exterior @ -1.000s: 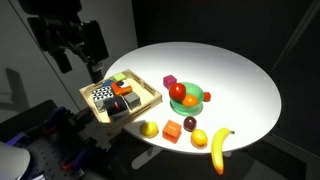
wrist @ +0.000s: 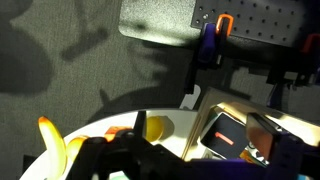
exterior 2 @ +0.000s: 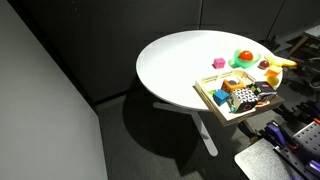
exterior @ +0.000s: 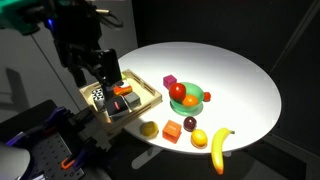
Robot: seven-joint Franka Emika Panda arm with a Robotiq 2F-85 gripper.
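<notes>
My gripper hangs open above the left side of the table, over and near the shallow wooden tray. Its dark fingers stand apart in the wrist view, nothing between them. Inside the tray lie a grey block, a checkered block, a blue block and other small pieces, partly hidden by the gripper in exterior view 1. A green bowl holds a red tomato and an orange fruit.
Along the white table's near edge lie a lemon, an orange block, a dark plum, a yellow-orange fruit and a banana. A pink block sits behind the bowl. The table's far side is clear.
The gripper has moved right and slightly lower in exterior view 1, now covering part of the tray. The objects on the table appear unmoved.
</notes>
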